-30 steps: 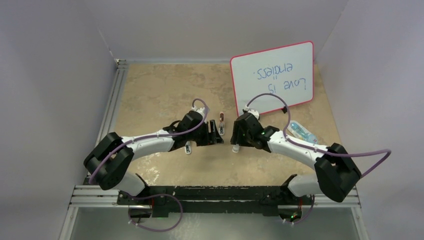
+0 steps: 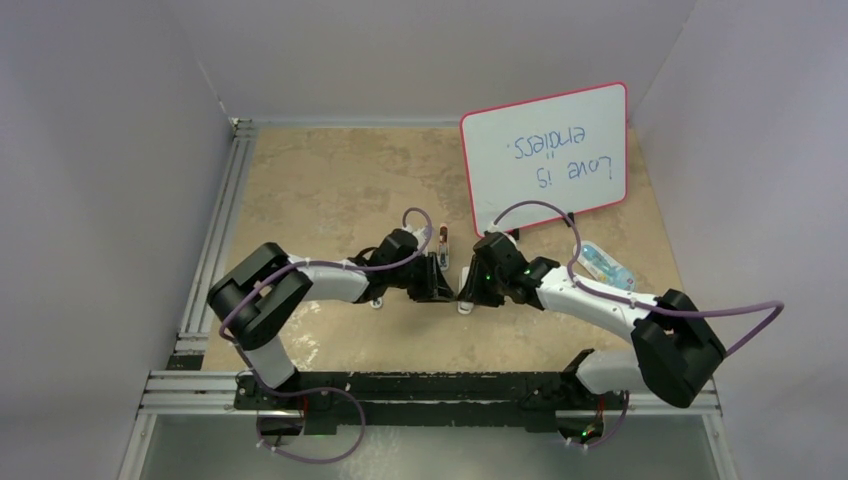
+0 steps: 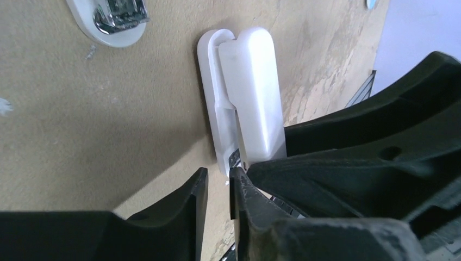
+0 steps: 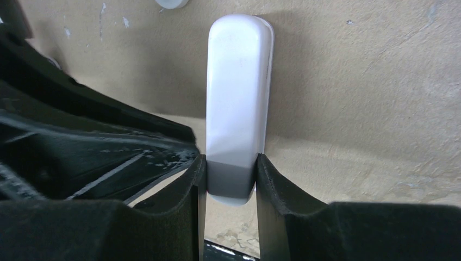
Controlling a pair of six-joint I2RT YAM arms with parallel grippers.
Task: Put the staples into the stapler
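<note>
The white stapler (image 2: 465,307) stands on the table between the two arms. In the left wrist view its lid (image 3: 255,81) is slightly lifted off the base (image 3: 213,95). My right gripper has a fingertip against each side of the stapler's near end and is shut on it. My left gripper is slightly open beside that end, with nothing between its fingers. A white oblong item (image 2: 443,262) lies behind to the left; its rounded end holds a shiny dark, clear-sided part (image 3: 119,13). No loose staples can be made out.
Another small white item (image 2: 376,302) lies partly under the left arm. A whiteboard (image 2: 545,150) stands at the back right, with a clear blue-tinted pack (image 2: 607,266) in front of it. Bare table lies in front of the grippers.
The left gripper has moved right and slightly toward the front, close to the right gripper. The right gripper and the stapler's visible front end have shifted slightly left and forward.
</note>
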